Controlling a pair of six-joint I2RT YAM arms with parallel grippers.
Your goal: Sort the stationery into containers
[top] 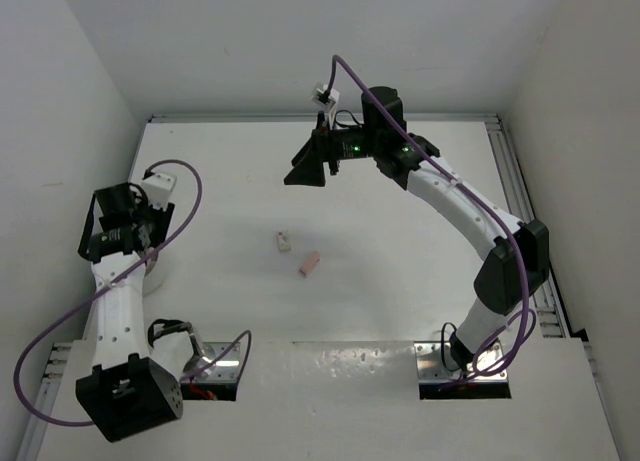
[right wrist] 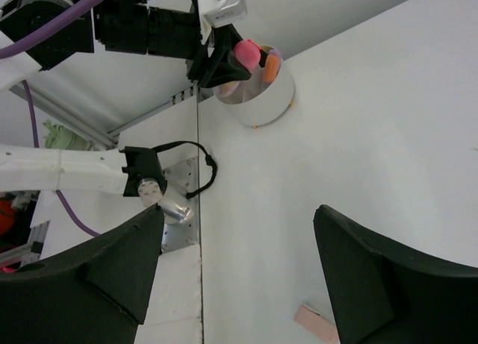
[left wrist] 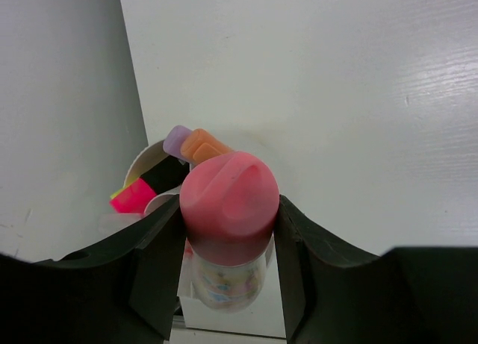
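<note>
My left gripper is shut on a pink-capped cylinder (left wrist: 228, 202) with a clear, patterned lower body, held over a white round container (right wrist: 265, 109) at the table's left edge. Orange (left wrist: 205, 146), lilac, black and pink items are in that container, partly hidden by the held cylinder. My right gripper (top: 320, 166) hangs over the back middle, open, with nothing visible between its fingers. Two small loose items, a pale one (top: 283, 241) and a salmon-pink one (top: 309, 263), lie in the middle of the table.
The white table (top: 400, 261) is mostly clear around the two loose items. Walls bound it at the back, left and right. The left arm's cables arch beside the container.
</note>
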